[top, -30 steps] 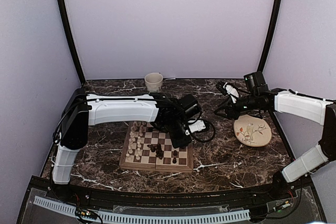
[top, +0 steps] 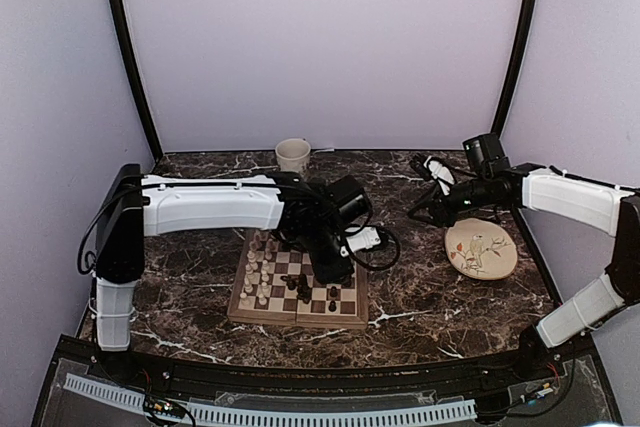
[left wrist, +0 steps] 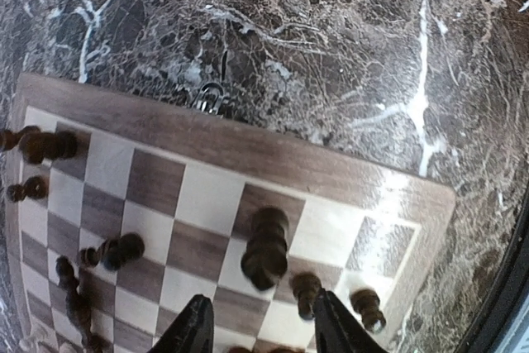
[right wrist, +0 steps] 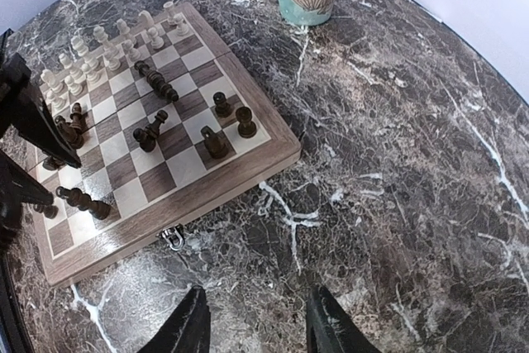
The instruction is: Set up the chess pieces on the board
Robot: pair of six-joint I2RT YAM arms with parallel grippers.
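The wooden chess board [top: 297, 315] lies on the marble table; light pieces [right wrist: 107, 51] stand along one side. Near the board's opposite corner three dark pieces stand upright: a tall one [left wrist: 266, 254], a small one [left wrist: 306, 293] and another small one [left wrist: 368, 310]. Other dark pieces lie tipped over, among them one mid-board [right wrist: 155, 80], one nearby [right wrist: 150, 131] and one by the latch side [right wrist: 84, 202]. Over the board, my left gripper is open, nothing held between its fingers. My right gripper is open and empty above bare table, right of the board.
A cup [top: 293, 155] with a painted shell stands behind the board. At the right lies a round plate [top: 480, 249] with a bird picture. A metal latch [left wrist: 209, 98] sticks out from the board's edge. Marble between board and plate is clear.
My right arm looks almost unmoved, and the visible pieces stay where they were.
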